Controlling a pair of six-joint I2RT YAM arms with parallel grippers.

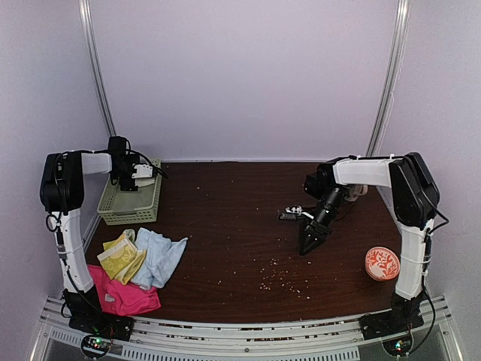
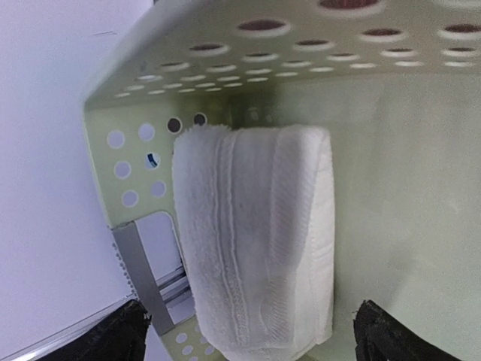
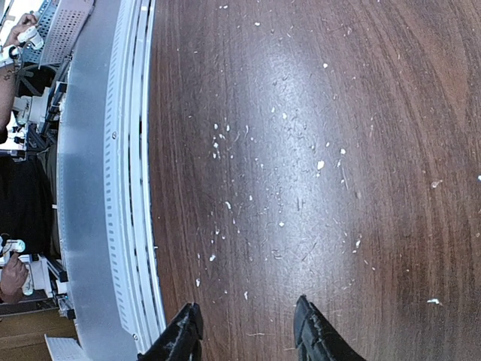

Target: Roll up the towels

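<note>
A folded or rolled white towel (image 2: 255,241) lies inside the pale green basket (image 1: 135,218), against its perforated end wall. Above it, my left gripper is open, its fingers (image 2: 391,338) spread wide with the towel below and clear of them. At the left front of the table lie three loose towels: yellow (image 1: 120,258), light blue (image 1: 160,258) and pink (image 1: 128,297), partly overlapping. My right gripper stands open over bare table on the right side, nothing between its fingers.
A round dish (image 1: 382,263) with an orange-red pattern sits near the right arm's base. Small white crumbs (image 1: 278,278) are scattered at the front middle of the dark table (image 1: 225,218), which is otherwise clear through its centre.
</note>
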